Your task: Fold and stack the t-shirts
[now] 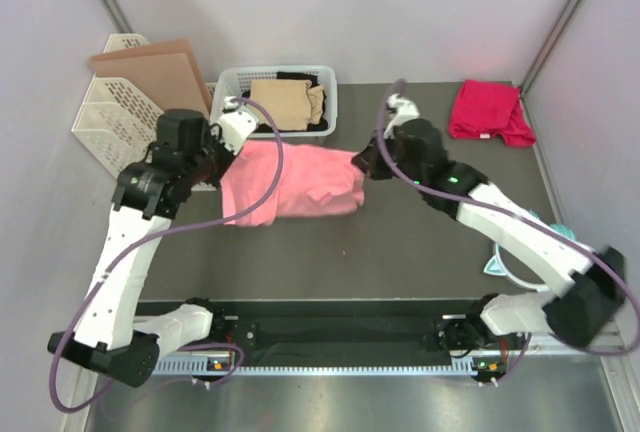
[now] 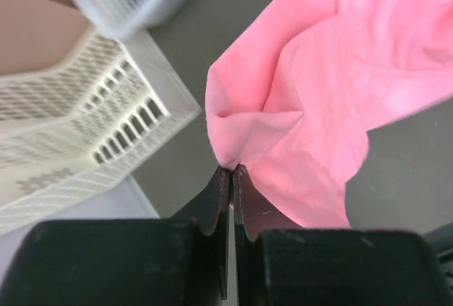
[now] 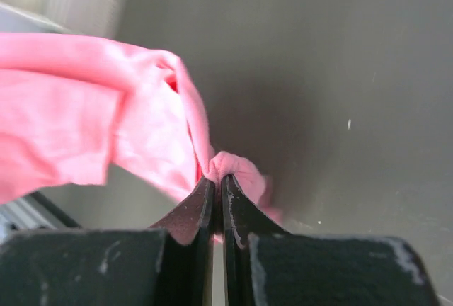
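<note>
A pink t shirt (image 1: pixel 300 187) is held up between both grippers and spans between them in the top view. My left gripper is shut on its gathered corner, with the cloth hanging in folds. My right gripper is shut on a bunched edge of the same shirt at the other end. A folded red t shirt (image 1: pixel 488 112) lies at the back right, and beige folded cloth (image 1: pixel 278 102) sits on dark cloth inside a white bin.
The white bin (image 1: pixel 234 87) stands at the back, beside slotted white baskets (image 1: pixel 110 127) with cardboard. A teal object (image 1: pixel 560 235) is at the right edge. The mat's centre front is clear.
</note>
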